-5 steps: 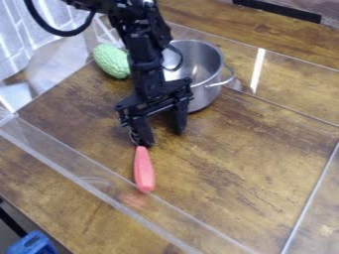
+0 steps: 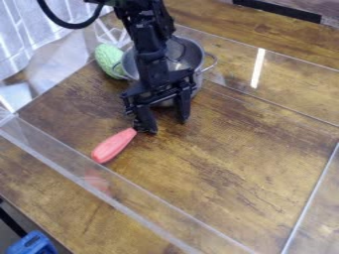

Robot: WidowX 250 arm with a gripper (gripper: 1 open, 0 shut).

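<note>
My black gripper (image 2: 162, 114) is low over the wooden board, just right of a pink elongated object (image 2: 114, 146) that lies tilted toward the lower left. Its fingers are open. Behind my arm stands a metal pot (image 2: 199, 57), partly hidden, with a green bumpy object (image 2: 109, 60) to its left.
Clear low walls (image 2: 304, 107) border the wooden work area. The right half of the board is bare. A blue object (image 2: 32, 244) sits outside at the lower left, and a white cloth (image 2: 34, 50) is at the upper left.
The pink object has turned and moved up and left. My gripper has shifted right. The pot is now more hidden behind my arm.
</note>
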